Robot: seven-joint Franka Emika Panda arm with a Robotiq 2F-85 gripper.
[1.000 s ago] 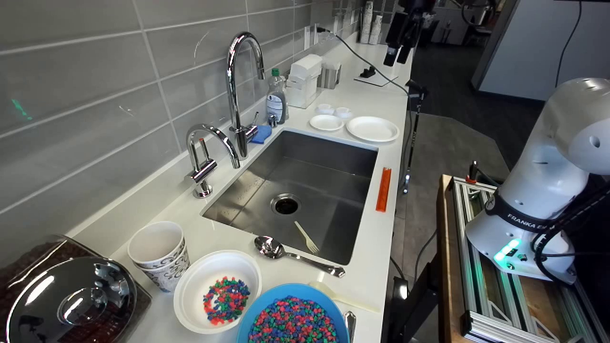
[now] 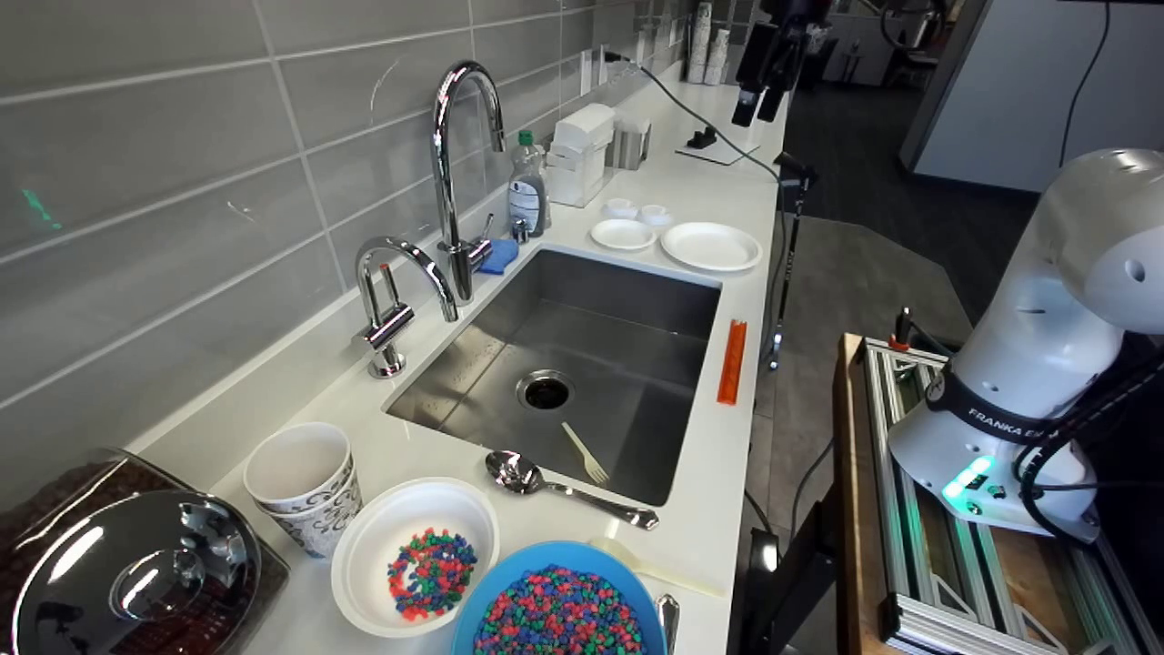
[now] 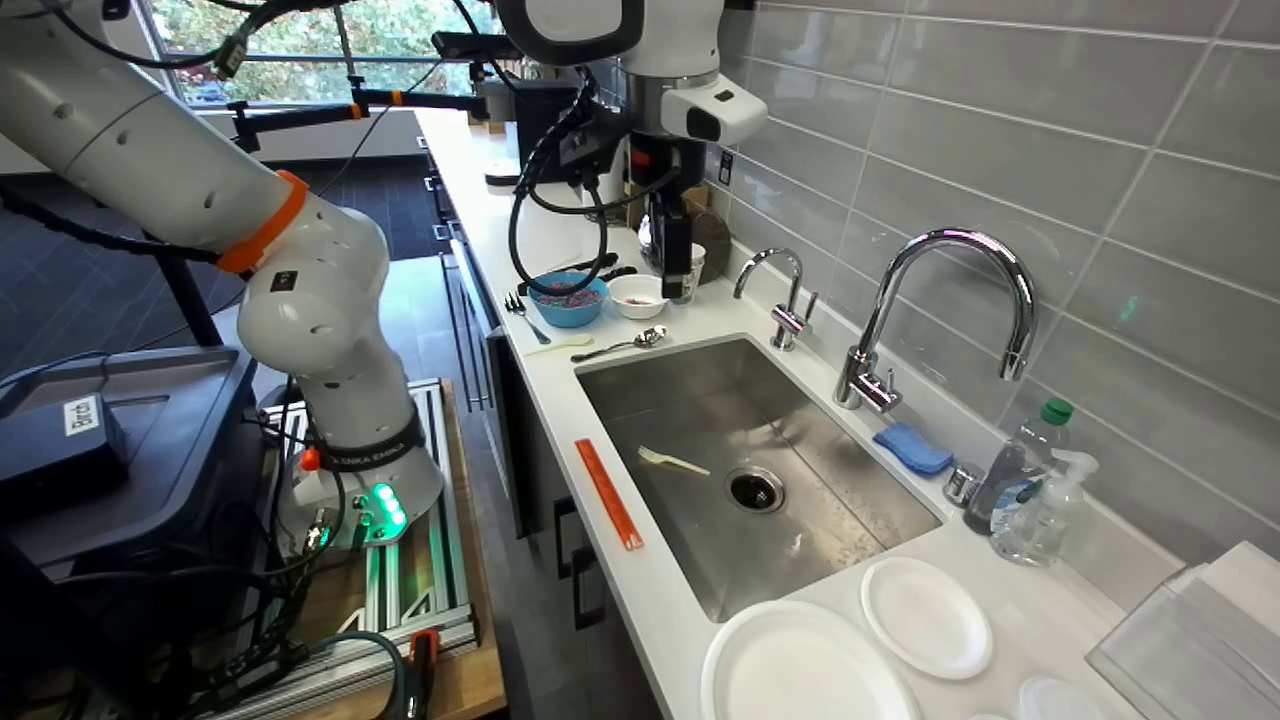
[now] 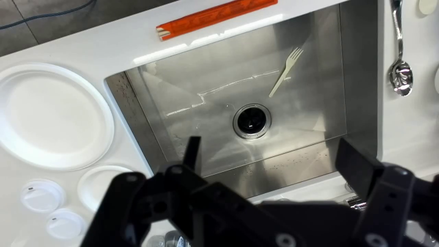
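Note:
My gripper stands open high above the sink, its two dark fingers wide apart and nothing between them. In exterior view 1 the gripper (image 2: 759,107) shows at the top of the picture; in exterior view 2 its dark fingers (image 3: 674,254) hang down near the far end of the sink. On the floor of the steel sink (image 4: 197,144) lies a pale plastic fork (image 4: 284,73), close to the drain (image 4: 251,121). A metal spoon (image 4: 400,70) rests on the counter beside the sink. An orange packet of chopsticks (image 4: 218,17) lies along the front rim.
White plates (image 2: 711,246) and small lids sit past one end of the sink. A blue bowl (image 2: 561,611) and a white bowl (image 2: 366,551), both with coloured beads, stand at the other, near paper cups (image 2: 306,480). Two chrome faucets (image 3: 936,240) rise along the wall side.

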